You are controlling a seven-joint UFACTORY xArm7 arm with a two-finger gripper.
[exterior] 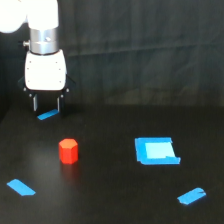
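A red block (68, 151) with an angular outline stands on the dark table, left of the middle. Higher up and a little to the left hangs my gripper (47, 104), pointing down from the white arm. Its two thin fingers stand apart, with nothing visible between them, so it is open. The red block lies nearer the camera than the gripper, clear of it. On the right is a pale square patch (159, 150) bordered by blue tape.
Blue tape strips lie flat at the front left (20, 187), the front right (191, 196) and under the gripper (48, 115). A dark curtain (140, 50) hangs behind. Bare table separates the block from the pale patch.
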